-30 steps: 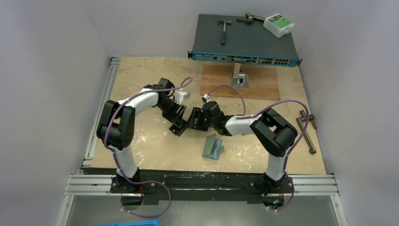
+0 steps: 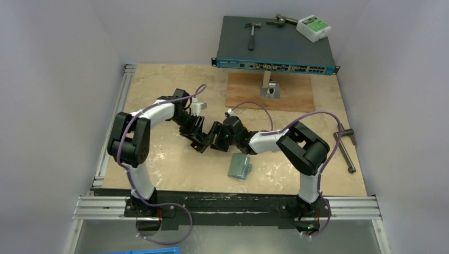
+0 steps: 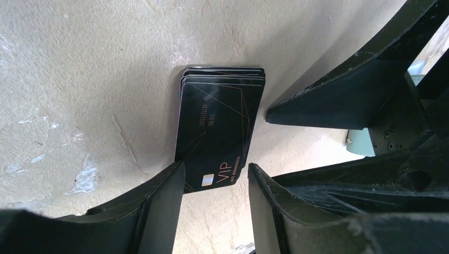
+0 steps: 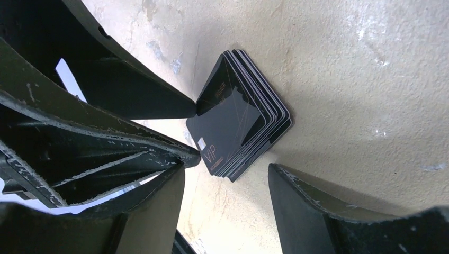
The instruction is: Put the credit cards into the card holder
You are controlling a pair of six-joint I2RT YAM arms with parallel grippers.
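A stack of black VIP credit cards (image 2: pixel 199 145) (image 3: pixel 216 127) (image 4: pixel 227 127) lies slightly fanned on the tabletop between both grippers. My left gripper (image 2: pixel 194 133) is part open above the cards' near edge, the stack's VIP end between its fingertips. My right gripper (image 2: pixel 214 135) stands part open at the other side, its fingertips close beside the stack, nothing clearly held. A pale green card holder (image 2: pixel 238 165) rests nearer the front, below the right arm.
A network switch (image 2: pixel 275 39) on a wooden board (image 2: pixel 243 90) fills the back, with hammers on it. Metal tools (image 2: pixel 345 151) lie at the right edge. The front-left tabletop is clear.
Both grippers have shifted slightly around the card stack, the right one leftward compared with one second ago. The stack looks about in the same place.
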